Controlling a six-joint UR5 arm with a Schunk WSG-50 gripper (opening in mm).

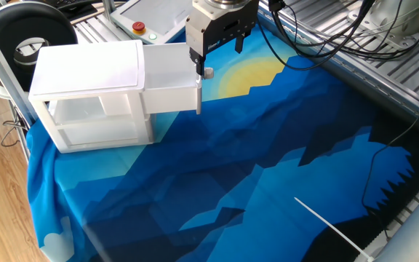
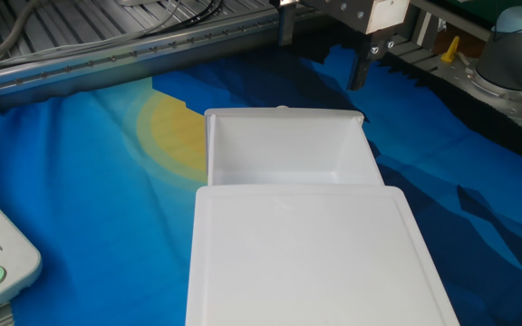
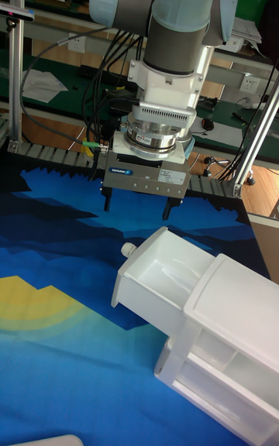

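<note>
A white drawer unit (image 1: 86, 69) stands on the blue cloth at the left of exterior view 1. Its upper drawer (image 2: 284, 149) is pulled out and looks empty inside. On the drawer's front sits a small round knob (image 3: 129, 250). My gripper (image 3: 136, 206) hangs above and in front of the drawer front, its two dark fingers (image 2: 359, 72) spread wide with nothing between them. From exterior view 1, one finger overlaps the drawer front near the knob, but exterior view 3 shows a gap above it.
A patterned blue cloth (image 1: 217, 160) covers the table, mostly bare. A thin white stick (image 1: 329, 224) lies toward its lower right. Behind the unit is a control panel with a red button (image 1: 138, 28). Black cables (image 1: 326, 47) run beside the arm.
</note>
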